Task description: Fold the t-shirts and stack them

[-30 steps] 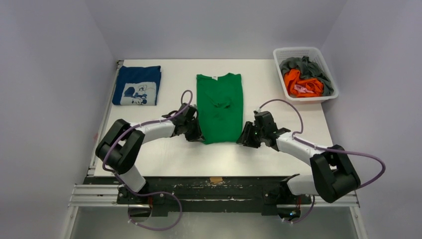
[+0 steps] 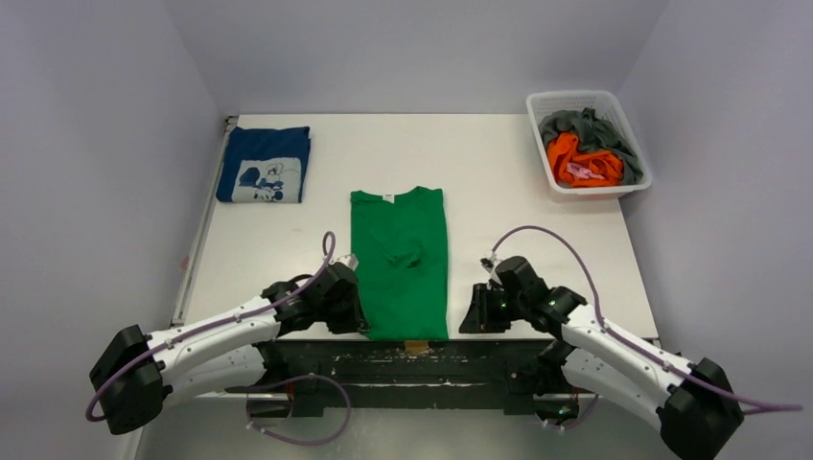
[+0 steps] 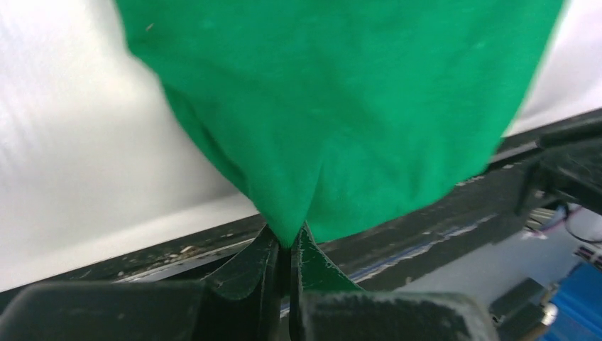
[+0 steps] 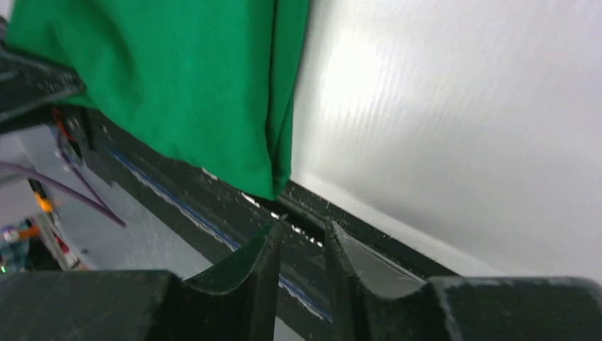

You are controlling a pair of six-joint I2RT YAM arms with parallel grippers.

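A green t-shirt point(image 2: 403, 249), its sides folded in, lies on the white table with its collar toward the back. Its lower edge reaches the table's front edge. My left gripper is shut on the shirt's lower left corner, and the cloth point(image 3: 305, 142) gathers to a point between its fingers. To the right of the shirt, my right gripper stands part open and empty. The shirt's lower right corner point(image 4: 273, 181) hangs clear of its fingertips. At the back left lies a folded dark blue shirt point(image 2: 264, 165) with a printed front.
A white basket point(image 2: 635, 177) at the back right holds orange and grey-green clothes point(image 2: 582, 158). Dark front rail point(image 2: 412, 369) runs along the table's near edge. Table surface is bare between the blue and green shirts and right of the green one.
Both arms have come toward the front edge, and the green shirt has slid forward and a little left. My right gripper is now farther from the shirt's lower right corner.
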